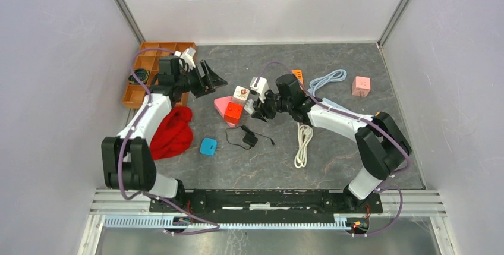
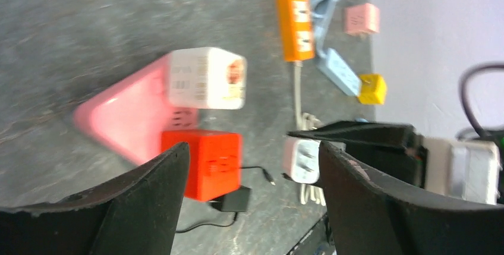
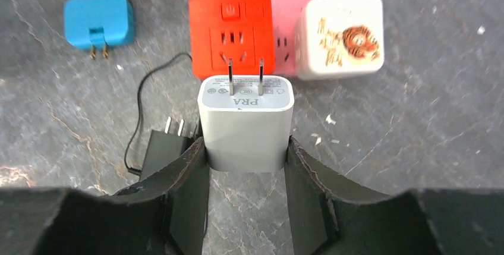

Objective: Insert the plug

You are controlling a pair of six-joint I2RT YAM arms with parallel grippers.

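Note:
My right gripper point(image 1: 257, 110) is shut on a white plug adapter point(image 3: 246, 130), its two flat prongs pointing toward a red socket cube point(image 3: 230, 32) with slots, just ahead in the right wrist view. The red cube point(image 1: 233, 112) sits on a pink triangular piece point(image 2: 126, 107), beside a white cube with a printed design point(image 3: 339, 35). My left gripper point(image 1: 208, 78) is raised above and left of these, part open, with nothing between its fingers in the left wrist view.
A black charger point(image 3: 163, 151) with cable lies below the red cube, a blue adapter point(image 1: 208, 146) nearer the front. Orange power strip point(image 2: 294, 11), coiled cords and pink cube point(image 1: 361, 86) lie right. Wooden tray point(image 1: 131, 94) and red cloth point(image 1: 170, 132) are left.

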